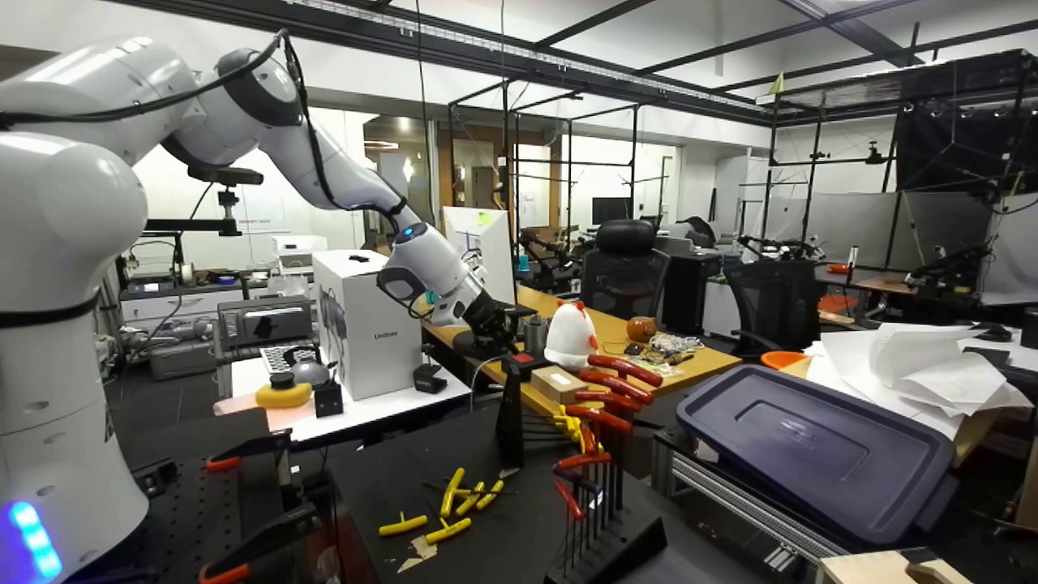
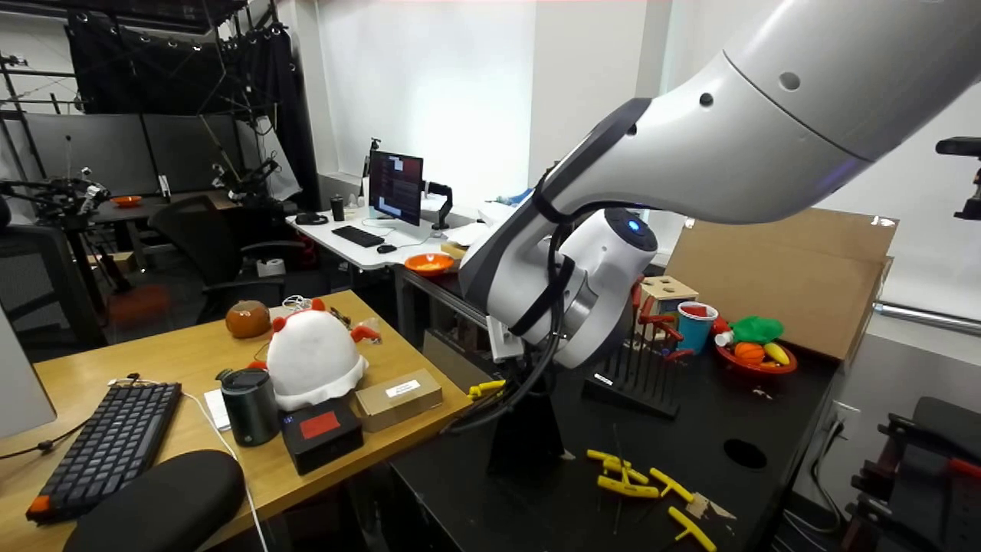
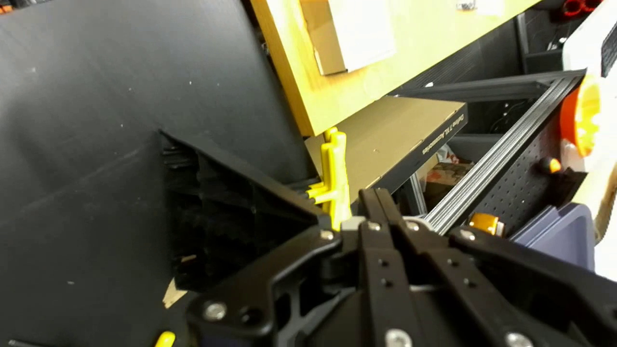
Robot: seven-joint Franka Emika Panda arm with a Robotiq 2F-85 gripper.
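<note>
My gripper (image 1: 505, 337) is raised above the far edge of the black table, over the upright black stand (image 1: 511, 414). In the wrist view its two dark fingers (image 3: 379, 217) lie close together, shut, with nothing seen between them. Beyond the fingertips are yellow T-handles (image 3: 334, 173), upright at the end of the black holder (image 3: 231, 202); they stand apart from the fingers as far as I can tell. Several loose yellow T-handle keys (image 1: 452, 492) are scattered on the table. A second rack holds red-handled keys (image 1: 608, 399). In exterior view 2 the arm hides the gripper.
A wooden desk (image 2: 405, 432) borders the table, bearing a small cardboard box (image 2: 398, 399), a black box (image 2: 319, 435) and a white plush (image 2: 313, 354). A bowl of toy produce (image 2: 754, 363) and a blue cup (image 2: 696, 326) sit by the red-handle rack. Tabletop with a few torn scraps on it surrounds the loose keys.
</note>
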